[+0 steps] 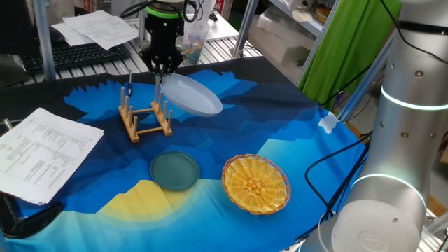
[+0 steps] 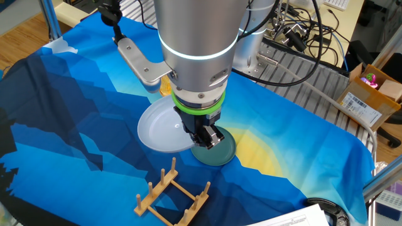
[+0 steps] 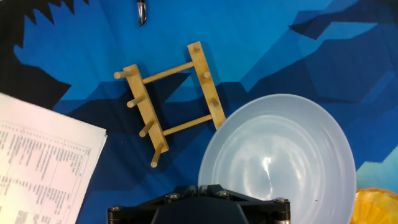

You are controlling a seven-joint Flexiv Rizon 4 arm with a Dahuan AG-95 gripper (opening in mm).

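A pale white-blue plate (image 1: pixel 190 95) hangs tilted in the air, its rim held at one edge by my gripper (image 1: pixel 161 73), which is shut on it. From the wrist view, the plate (image 3: pixel 280 165) spreads out to the right of the gripper; the fingertips are mostly hidden there. A wooden peg rack (image 1: pixel 148 120) stands on the cloth just beside and below the plate, its slots empty. In exterior view 2 the plate (image 2: pixel 162 129) is seen behind the gripper, apart from the rack (image 2: pixel 156 193).
A dark green plate (image 1: pixel 175 171) lies flat on the blue cloth, with a yellow woven basket (image 1: pixel 256 184) to its right. Printed papers (image 1: pixel 47 154) cover the left side. A pen (image 3: pixel 142 12) lies beyond the rack. Cloth right of the rack is clear.
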